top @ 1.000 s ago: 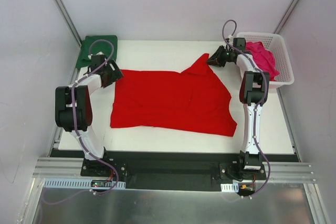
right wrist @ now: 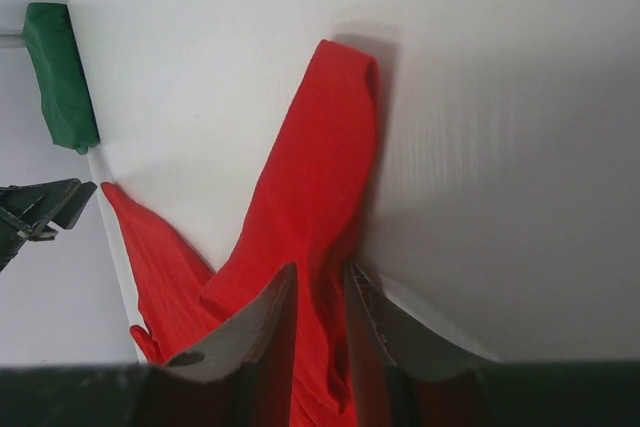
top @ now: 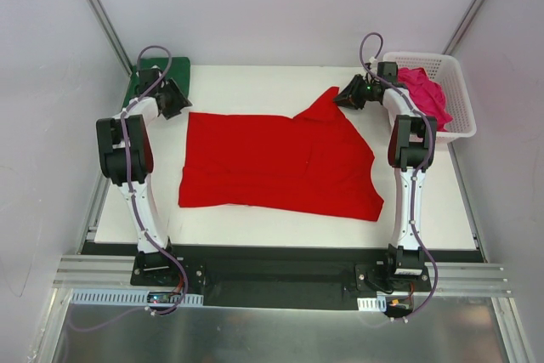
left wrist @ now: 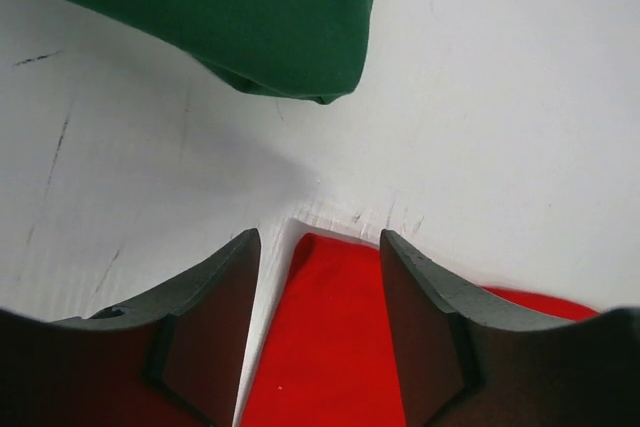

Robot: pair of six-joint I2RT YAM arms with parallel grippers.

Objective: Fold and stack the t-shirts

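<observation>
A red t-shirt (top: pixel 272 163) lies spread on the white table, a sleeve (right wrist: pixel 330 117) pointing toward the back right. My left gripper (top: pixel 180 99) hangs just beyond the shirt's top-left corner (left wrist: pixel 325 262), fingers apart and empty. My right gripper (top: pixel 344 98) is at the right sleeve; in the right wrist view its fingertips (right wrist: pixel 358 287) are close over red fabric along the sleeve's edge, part open, with no clear hold on it.
A folded green shirt (top: pixel 144 74) lies at the back-left corner, near my left gripper. A white basket (top: pixel 459 99) with pink-red cloth stands at the back right. The table's back middle is clear.
My left arm has moved up toward the back and slightly left, away from the red shirt's corner. The right arm and the shirt look unchanged.
</observation>
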